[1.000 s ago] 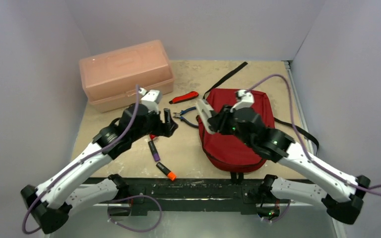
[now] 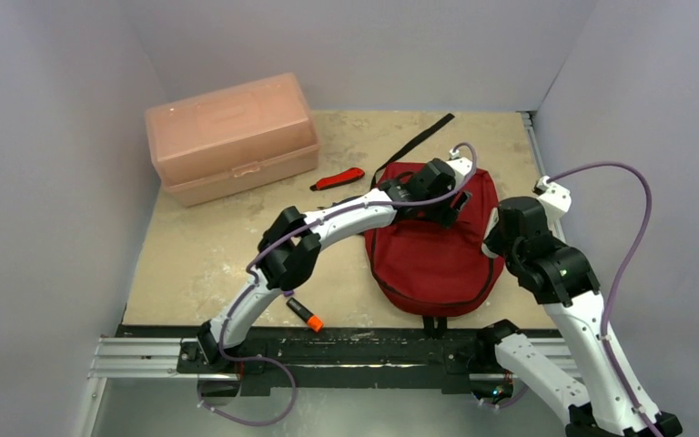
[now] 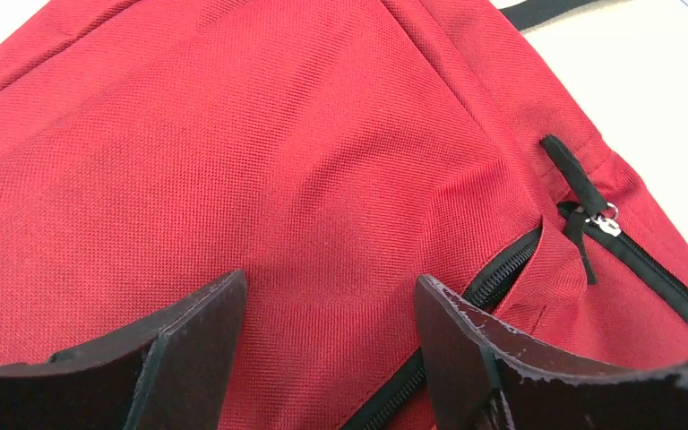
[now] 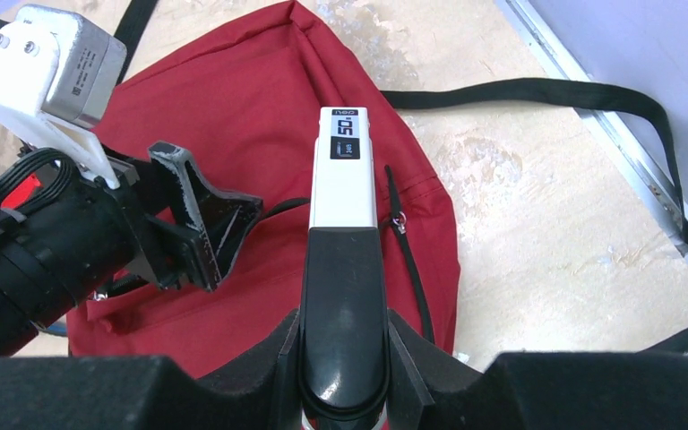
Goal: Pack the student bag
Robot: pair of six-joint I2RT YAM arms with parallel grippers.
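The red bag [image 2: 437, 259] lies flat on the table at the right, with a black zipper [image 3: 497, 278] crossing it. Over its upper part is my left gripper; its fingers stand apart, with red cloth and part of the black zipper showing between them. Whether they touch the cloth I cannot tell. My right gripper is shut on a black and white stapler [image 4: 345, 175], held above the bag's right side. A red cutter [image 2: 337, 178] and an orange-tipped marker [image 2: 305, 314] lie left of the bag.
A closed pink box [image 2: 232, 137] stands at the back left. Black straps [image 4: 537, 91] trail from the bag across the table. My left arm crosses over the middle of the table, hiding part of it. The left of the table is mostly clear.
My left gripper has swung right from the table's middle to over the bag, and now sits nearer the back. The right gripper has carried the stapler from the bag's left to its right edge.
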